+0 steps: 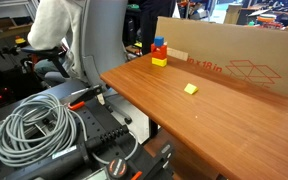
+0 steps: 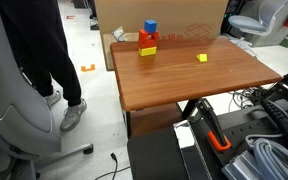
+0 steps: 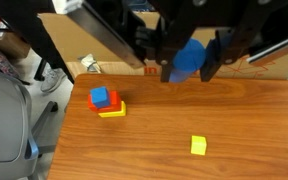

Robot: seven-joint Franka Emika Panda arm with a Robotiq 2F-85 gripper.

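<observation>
In the wrist view my gripper is shut on a rounded blue object (image 3: 189,57), held above the table; its lower end faces the table. Neither exterior view shows the gripper clearly. At the table's far end stand stacked blocks: a yellow block (image 2: 148,50) at the bottom, a red block (image 2: 147,38) above it and a blue cube (image 2: 150,26) on top. A small yellow block (image 1: 191,89) lies alone on the bare wood. In the wrist view the stack's blue cube (image 3: 100,97) sits left of and below the held object, apart from it.
A cardboard panel (image 1: 234,52) runs along the table's back edge. Most of the wooden table (image 1: 234,125) is clear. Coiled grey cable (image 1: 34,130) and a black cart stand in front of it.
</observation>
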